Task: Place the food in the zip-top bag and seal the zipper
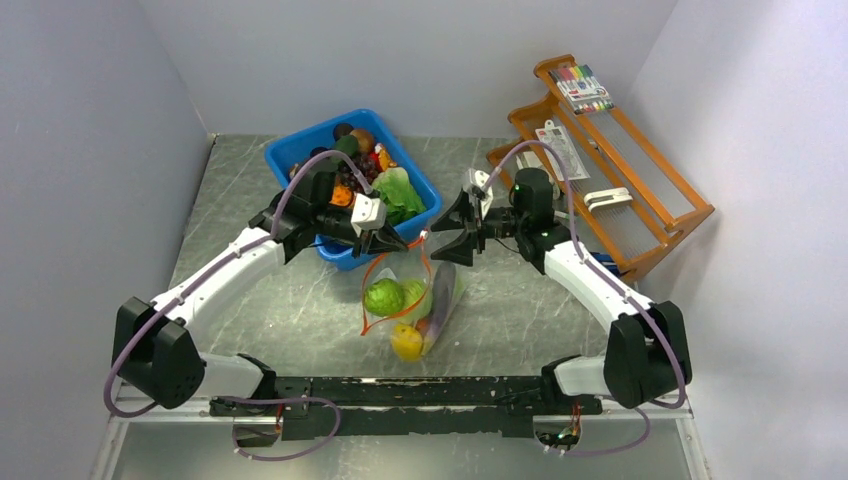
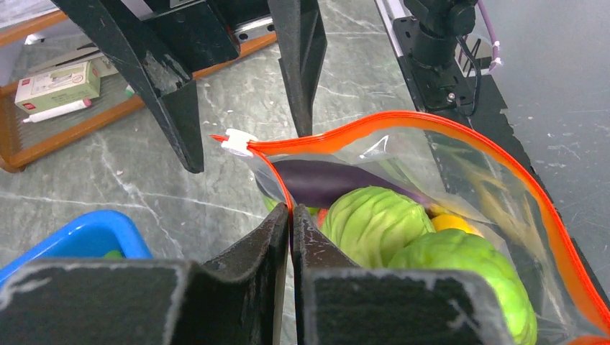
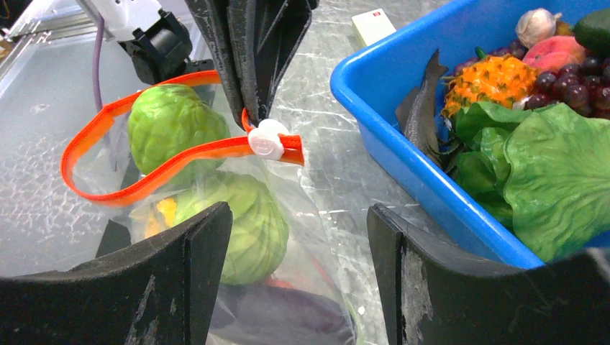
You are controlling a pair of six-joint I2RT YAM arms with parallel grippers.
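A clear zip bag with orange zipper (image 1: 364,315) holds green cabbages (image 2: 370,226), an eggplant (image 2: 324,180) and yellow produce (image 1: 407,341). Its top is open in a loop, with a white slider (image 3: 266,140) near the raised end. My left gripper is shut on the zipper's end just below the slider. My right gripper (image 1: 447,238) stands open beside the slider, apart from it, nothing between its fingers.
A blue bin (image 1: 290,142) of produce, including lettuce and grapes, stands behind the bag. A wooden rack (image 1: 655,230) with markers and stationery is at the back right. Bare table lies either side of the bag.
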